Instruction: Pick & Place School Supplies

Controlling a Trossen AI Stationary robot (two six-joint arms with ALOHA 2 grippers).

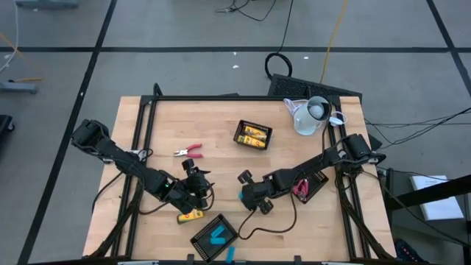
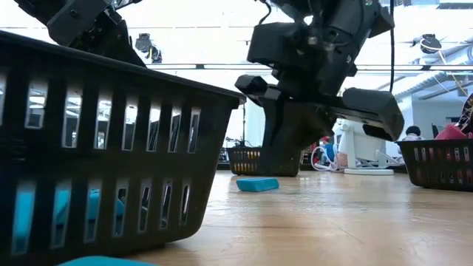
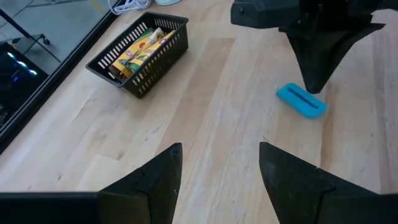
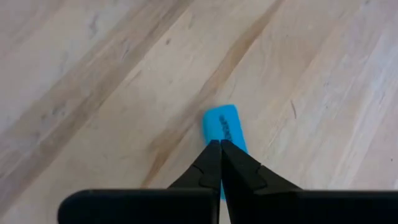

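Note:
A blue eraser [image 3: 301, 100] lies flat on the table, with dark lettering on top. My right gripper is shut right over it, fingertips together and nothing between them; in the right wrist view the fingers cover part of the eraser. My left gripper stands open above bare wood, with nothing between its fingers. A black basket [image 1: 213, 251] at the front holds blue pieces [image 1: 218, 234], and another blue piece [image 1: 229, 255] is just to its right. Red-handled pliers [image 1: 193, 151] rest left of centre.
A black basket of yellow boxes [image 1: 252, 134] stands at the back centre. At right, a basket with pink scissors [image 1: 301, 188] is partly under the right arm. A yellow item [image 1: 190, 216] lies below the left gripper. A white cylinder [image 1: 307, 118] stands at back right.

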